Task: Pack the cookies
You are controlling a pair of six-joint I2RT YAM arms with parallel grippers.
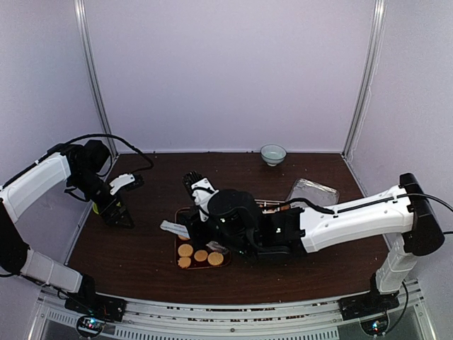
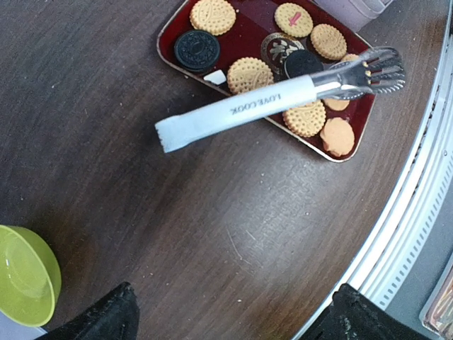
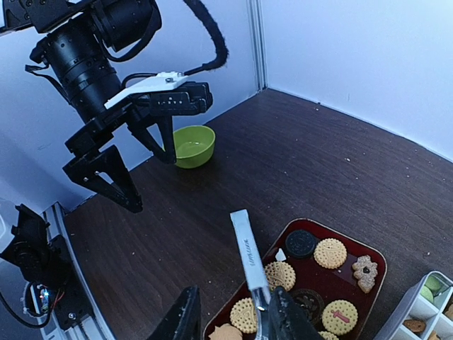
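Observation:
White-handled tongs point(image 2: 233, 110) point(image 3: 249, 255) lie across, or hang over, the red tray point(image 2: 170, 49) point(image 3: 375, 269) of round cookies point(image 2: 212, 15) point(image 3: 340, 315). My right gripper is over the tray at the tongs' metal end, its fingers apart in the right wrist view; whether they grip the tongs I cannot tell. In the top view its arm hides much of the tray and the divided box point(image 3: 396, 322). My left gripper stands open at the left, nothing between its fingers.
A green bowl point(image 2: 25, 283) point(image 3: 195, 152) sits by the left gripper. A pale bowl point(image 1: 273, 152) is at the back right, with a clear plastic container point(image 1: 313, 191) nearer on the right. The back left of the table is bare.

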